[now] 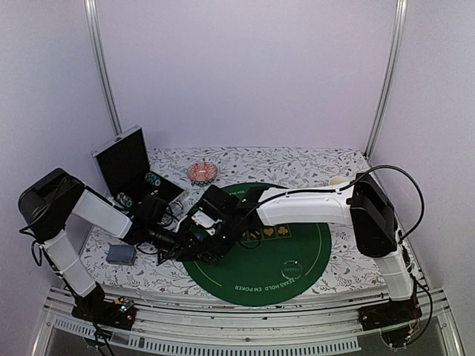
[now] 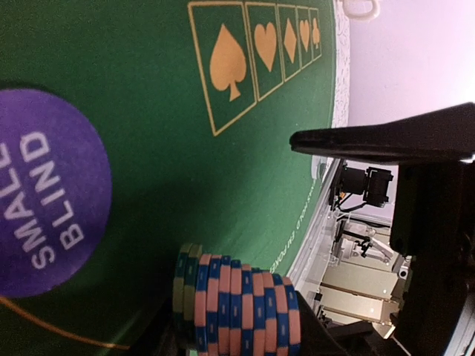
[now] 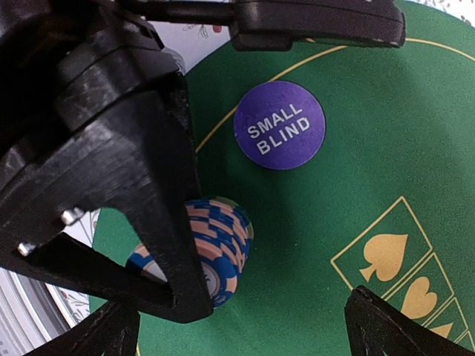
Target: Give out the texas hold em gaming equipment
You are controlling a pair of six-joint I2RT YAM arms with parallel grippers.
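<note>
A stack of poker chips, mostly pink and blue with greenish ones at one end, is gripped low in the left wrist view by my left gripper. In the right wrist view the chips show partly behind the black left finger. My right gripper stands open close by, its fingers apart and nothing between them. A purple SMALL BLIND disc lies flat on the green poker mat, near the stack. Both arms cover the disc in the top view.
An open black case with chips stands at the back left, beside a red-patterned bowl. A grey box lies front left. A round marker is on the mat's front right. Table right of the mat is mostly clear.
</note>
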